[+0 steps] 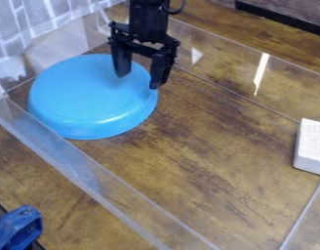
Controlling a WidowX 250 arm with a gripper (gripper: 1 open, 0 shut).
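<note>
My black gripper (143,57) comes down from the top centre, its fingers hanging over the back of a large round light-blue disc (87,103) that lies on the wooden floor at the left. Whether the fingers touch the disc or hold anything is hard to tell, as is how far apart they stand.
A white block (310,146) lies at the right edge, and a dark blue object (12,229) is at the bottom left. Clear panels border the area. The wooden surface (202,137) is otherwise bare in the middle and right.
</note>
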